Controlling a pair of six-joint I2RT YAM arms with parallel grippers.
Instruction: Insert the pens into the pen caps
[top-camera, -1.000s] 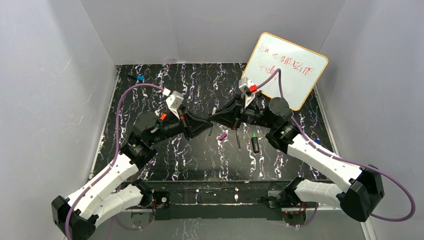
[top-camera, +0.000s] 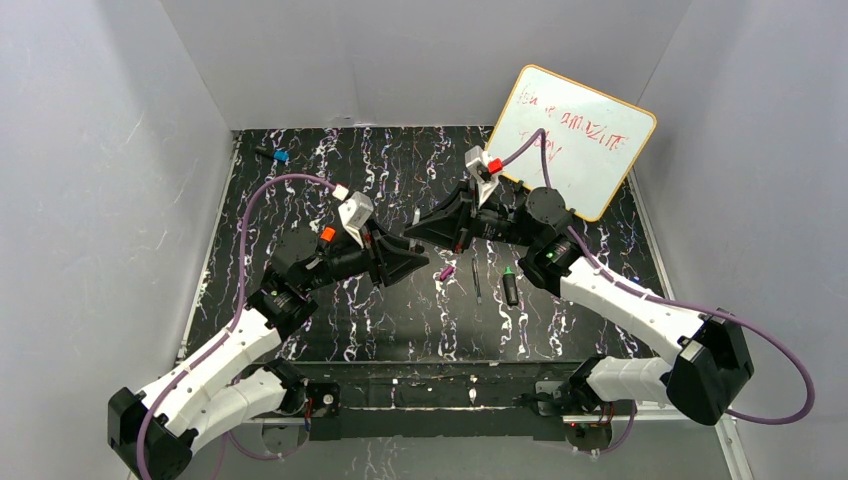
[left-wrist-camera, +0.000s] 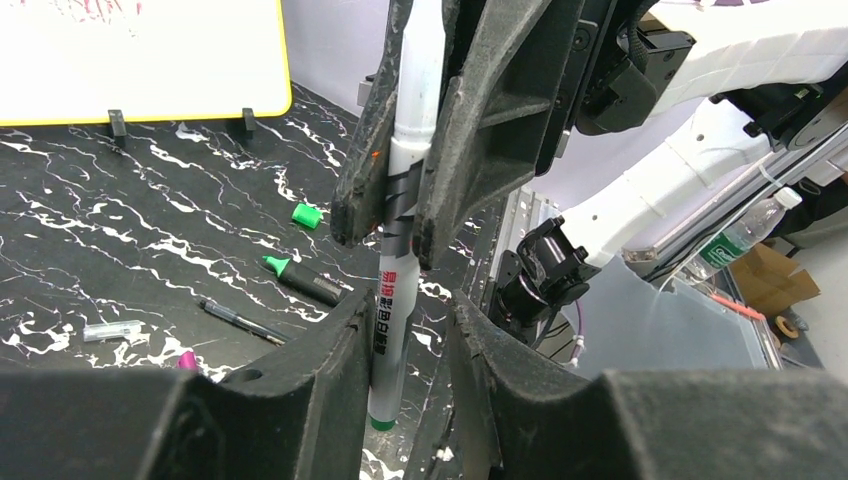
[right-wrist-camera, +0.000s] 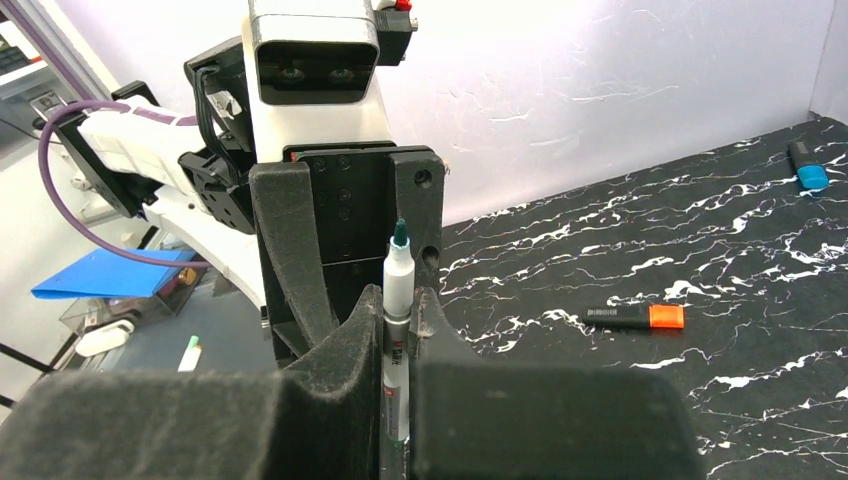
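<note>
A white marker (left-wrist-camera: 395, 310) with a green tip stands upright between the grippers at the middle of the table. My right gripper is shut on it, its upper part in the left wrist view. My left gripper is part open around the marker's lower part, with a gap beside the barrel in the left wrist view. On the table lie a green highlighter (top-camera: 510, 288), a thin pen (top-camera: 476, 281), a pink cap (top-camera: 446, 273), a green cap (left-wrist-camera: 306, 214) and an orange-ended marker (right-wrist-camera: 630, 316).
A whiteboard (top-camera: 570, 130) stands at the back right. A blue-ended marker (right-wrist-camera: 808, 170) lies at the back left of the table. The front middle of the table is mostly clear.
The right arm has shifted slightly left, with its wrist rising in the top view, and the held marker has moved left. The left gripper's fingers look wider apart than a second ago.
</note>
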